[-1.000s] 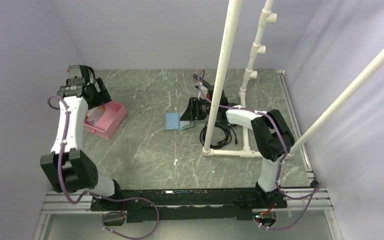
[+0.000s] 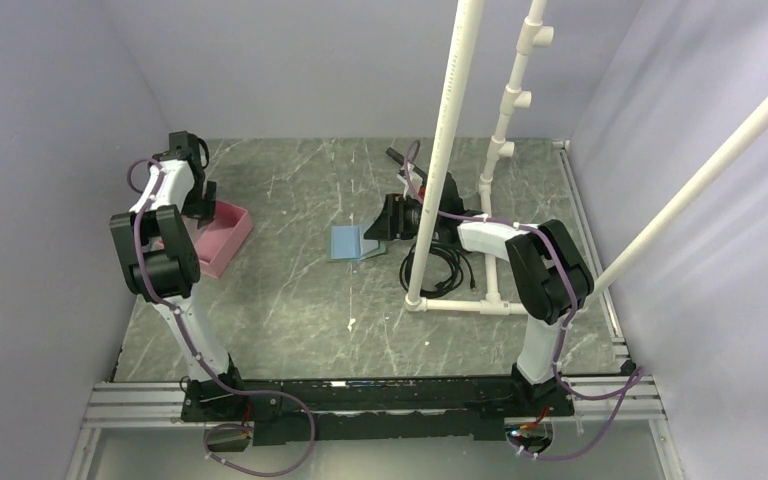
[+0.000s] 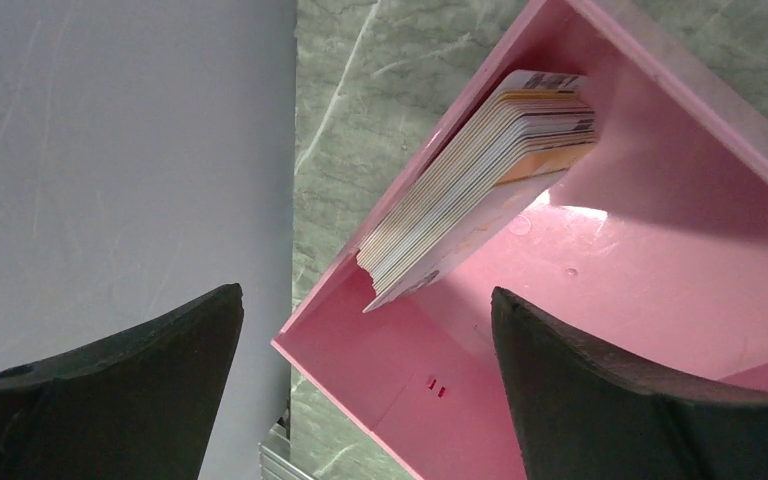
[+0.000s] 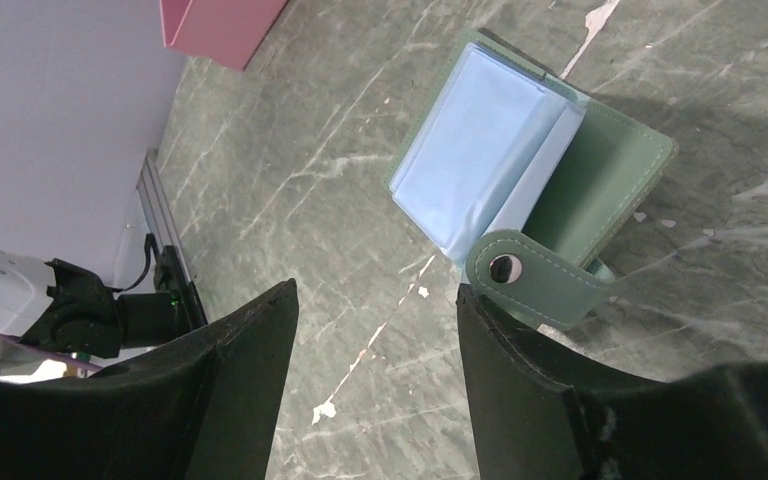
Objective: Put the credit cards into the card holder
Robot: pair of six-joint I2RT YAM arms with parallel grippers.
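Inside the pink box, a row of cards leans along one wall, as the left wrist view shows. Over the box my left gripper stands open, with no card between its fingers. The card holder, green with pale blue sleeves, lies opened out on the table in the right wrist view. Close by it, my right gripper has its fingers apart and empty; one fingertip overlaps the holder's strap in that view, and I cannot tell whether they touch.
White pipes rise around the right arm. A coil of black cable lies by the pipe's foot. Between the pink box and the card holder the table is clear.
My left arm has bent and come lower over the pink box, covering more of it in the top view. The right arm has moved only slightly; the card holder has stayed put.
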